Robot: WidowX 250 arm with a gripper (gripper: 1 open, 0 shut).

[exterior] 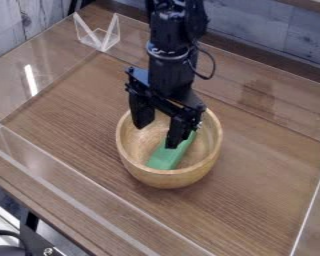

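Observation:
My black gripper [160, 115] hangs low over a round tan bowl [163, 173] in the middle of the view, open, with its fingers reaching into the bowl's upper part. Inside the bowl lies a green oblong object [166, 157], its far end partly hidden under the gripper. I cannot tell whether the fingers touch it.
The wooden table [63, 140] is bare to the left and right of the bowl. A clear plastic piece stands at the upper left edge. Raised edges border the table, and a dark cable lies at the lower left corner.

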